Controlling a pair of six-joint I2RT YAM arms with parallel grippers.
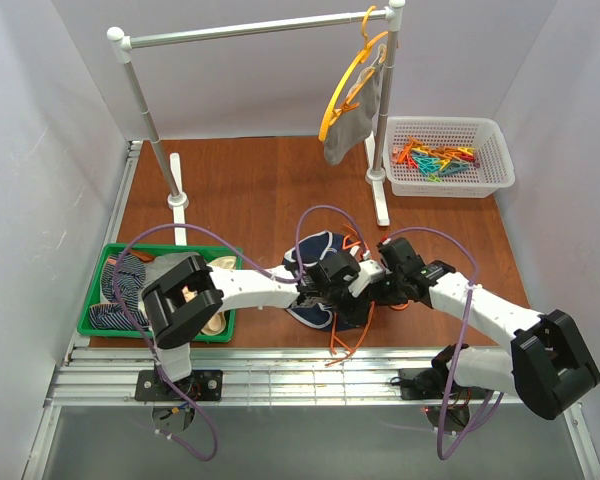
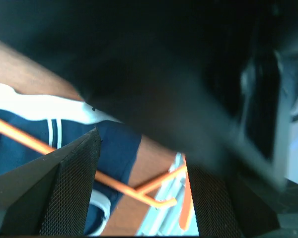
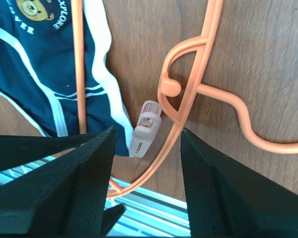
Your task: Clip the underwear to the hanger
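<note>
The navy underwear (image 1: 314,308) with white trim lies on the wooden floor, an orange hanger (image 3: 202,63) on and beside it. A small grey-pink clip (image 3: 145,128) lies between the waistband and the hanger, below my right gripper, whose fingers are apart with nothing visibly held. My left gripper is open over the underwear and hanger, close against the right one; dark parts block much of the left wrist view.
A green tray (image 1: 95,320) of clothes is at the left, a white basket (image 1: 490,160) of clips at back right. A rack (image 1: 250,30) holds a yellow hanger (image 1: 336,100) with grey cloth.
</note>
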